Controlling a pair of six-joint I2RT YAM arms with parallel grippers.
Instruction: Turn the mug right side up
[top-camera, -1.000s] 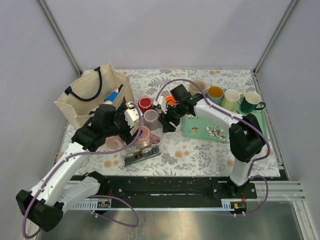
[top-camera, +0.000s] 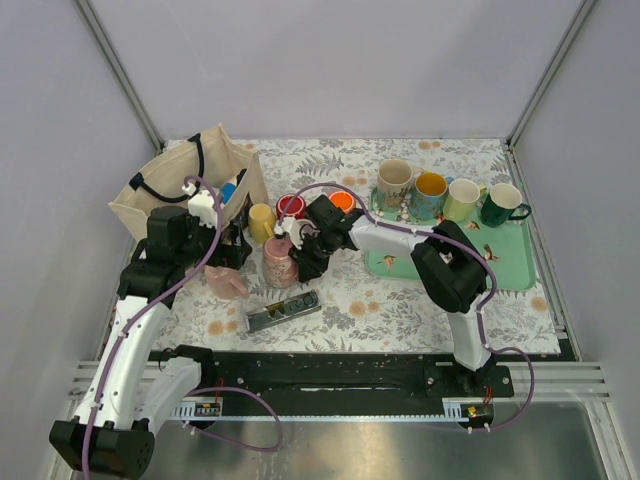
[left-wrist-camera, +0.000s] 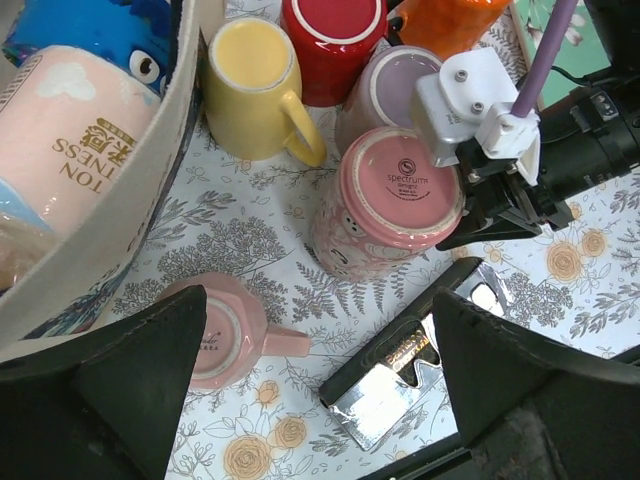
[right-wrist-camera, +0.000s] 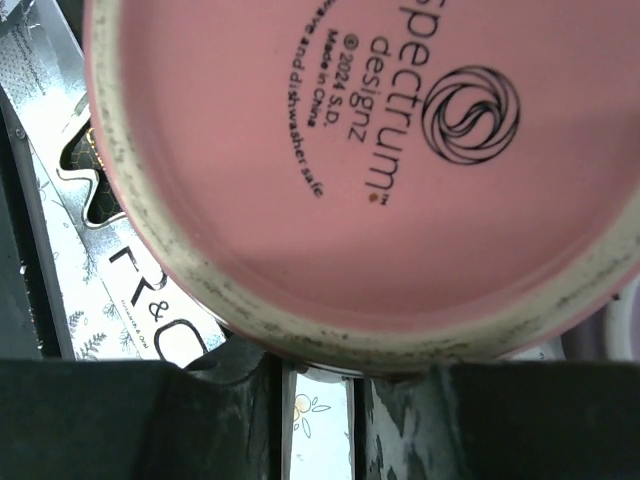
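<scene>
A pink patterned mug (top-camera: 279, 262) is bottom up, its base lettered "spectrum designz" (right-wrist-camera: 400, 120) filling much of the right wrist view. My right gripper (top-camera: 304, 262) is at its right side, where the handle is hidden. Only a narrow gap, with cloth showing through, parts the right fingers (right-wrist-camera: 230, 420); whether they grip the handle is unclear. My left gripper is open, its fingers wide apart with nothing held, left of this mug. A second pink mug (left-wrist-camera: 226, 335), also bottom up, lies below the left gripper, its handle pointing right.
Close behind are yellow (left-wrist-camera: 252, 85), red (left-wrist-camera: 335, 45), lavender (left-wrist-camera: 395, 85) and orange (top-camera: 342, 201) mugs. A silver-and-black pack (top-camera: 283, 311) lies in front. The cloth bag (top-camera: 140, 205) borders the left; a green tray (top-camera: 515, 262) with several mugs is right.
The left arm has drawn back leftward, away from the mug. My right gripper has come left and forward to its handle side. The mug has shifted slightly left and back.
</scene>
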